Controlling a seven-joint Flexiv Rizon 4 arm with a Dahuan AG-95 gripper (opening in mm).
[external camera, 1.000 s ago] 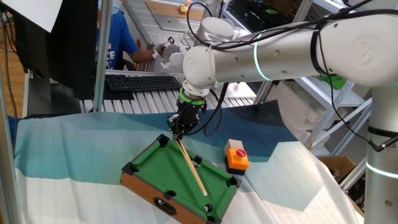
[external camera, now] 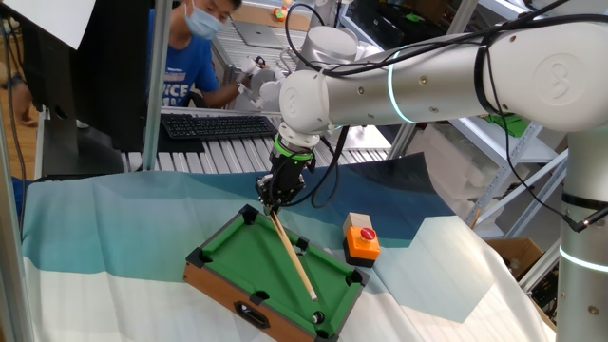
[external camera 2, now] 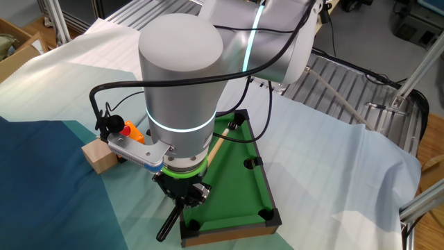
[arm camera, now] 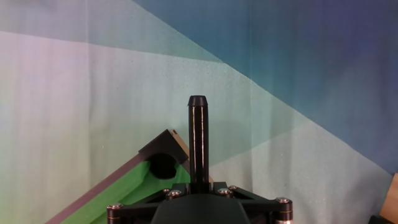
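Observation:
My gripper (external camera: 272, 201) is shut on a cue stick above one corner of a miniature pool table (external camera: 226, 296). The cue's pale wooden shaft (external camera: 294, 255) slants down over the green felt, its tip close to a small dark ball (external camera: 318, 317) by the far corner pocket. In the wrist view, the black butt of the cue (arm camera: 198, 140) sticks out from the gripper; the finger pads are hidden there. Exterior view 2 shows the same butt (external camera 2: 169, 223) pointing away from the pool table, below the gripper (external camera 2: 182, 196).
Beside the pool table sit an orange box with a red button (external camera: 362, 244) and a wooden block (external camera 2: 100, 156). A keyboard (external camera: 217, 127) and a masked person (external camera: 190, 71) are behind the work area. Patterned cloth (external camera: 104, 228) lies bare to the left.
The person in the background has leaned further into view. The arm, cue, ball and pool table show no visible movement.

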